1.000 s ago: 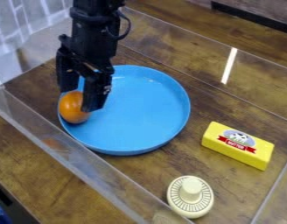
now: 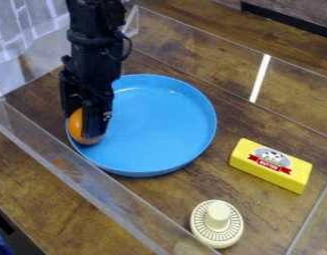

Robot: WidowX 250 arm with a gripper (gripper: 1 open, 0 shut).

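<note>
My gripper (image 2: 84,112), a dark one, is down at the left rim of the blue plate (image 2: 153,134), shut on an orange object (image 2: 81,130). Its fingers hide much of the object, which is low in the left part of the plate; whether it touches the plate I cannot tell.
A yellow box (image 2: 270,165) with a red and white label lies at the right. A white round object with a knob (image 2: 217,225) stands at the bottom right. A clear wall runs along the left. The wooden table is free at the upper right.
My gripper has moved down and left onto the orange object and now covers more of it.
</note>
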